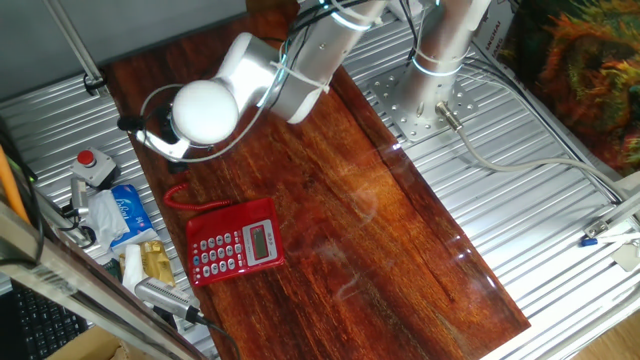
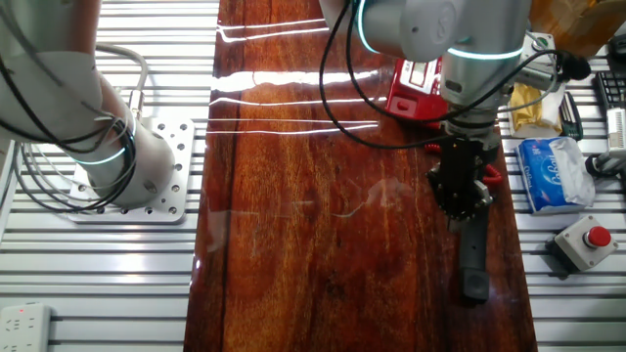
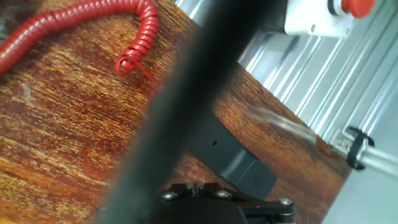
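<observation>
A red desk telephone [image 1: 235,240] with grey keys and a small display lies on the wooden table. From it a red coiled cord [image 3: 138,46] runs to a dark handset [image 3: 221,149], which lies apart from the phone near the table's edge. My gripper [image 2: 460,210] points down over the handset [image 2: 474,266], whose far end sticks out beyond it. In the wrist view, only dark gripper parts with screws show along the bottom, and a blurred black bar hides part of the handset. In exterior view 1, the arm covers the gripper. Whether the fingers touch the handset cannot be made out.
Beside the table edge stand a box with a red button [image 1: 87,158] and a blue-white tissue pack [image 2: 556,174]. A grey hand-held device [image 1: 165,297] with a cable lies near the phone. The table's middle [image 1: 350,220] is bare.
</observation>
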